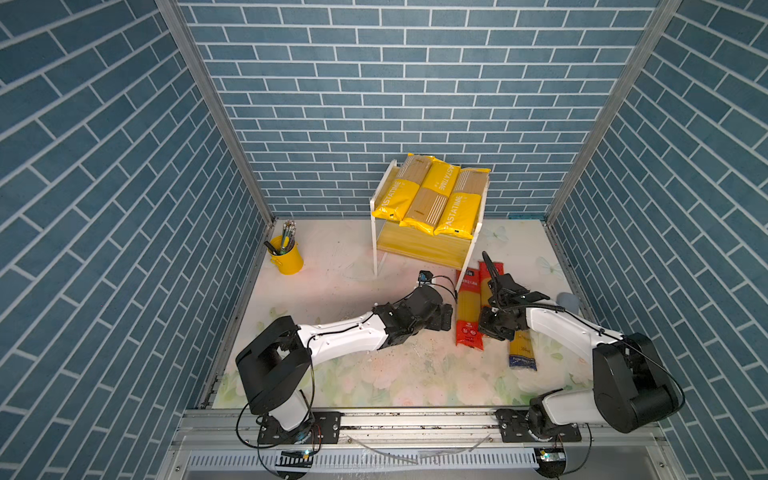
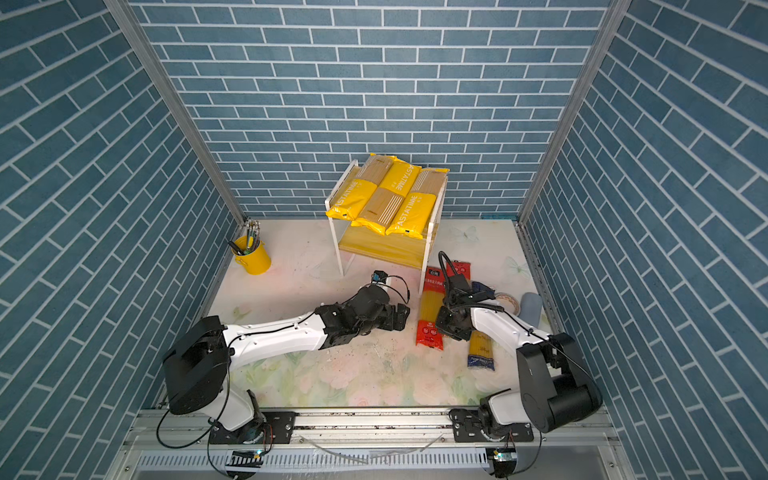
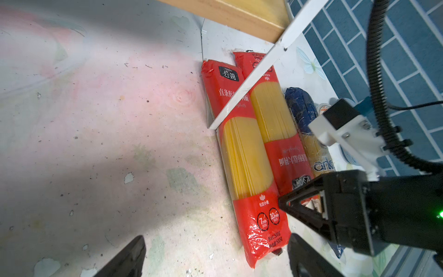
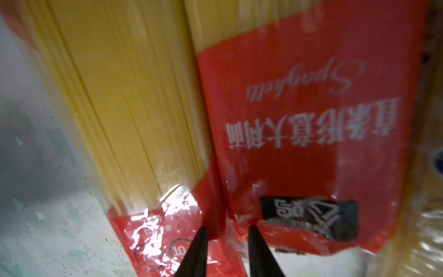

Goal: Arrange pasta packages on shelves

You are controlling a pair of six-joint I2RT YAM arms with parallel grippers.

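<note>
Two red spaghetti packages with clear yellow middles lie side by side on the table. In the left wrist view the left package (image 3: 246,157) touches the shelf leg, and the right package (image 3: 276,115) is partly behind my right gripper. That gripper hovers low over the seam between them near their front ends, its fingers (image 4: 198,251) a little apart with nothing seen between. My left gripper (image 1: 446,317) is wide open and empty, left of the packages. A blue-ended pasta package (image 1: 521,352) lies to the right, partly under the right arm.
The white-framed shelf (image 1: 374,248) carries several yellow packages (image 1: 438,192) on top; its lower wooden board (image 1: 420,244) looks bare. A yellow cup (image 1: 288,260) of tools stands far left. A roll (image 2: 505,302) and grey-blue object (image 2: 529,308) lie right. Table left of centre is clear.
</note>
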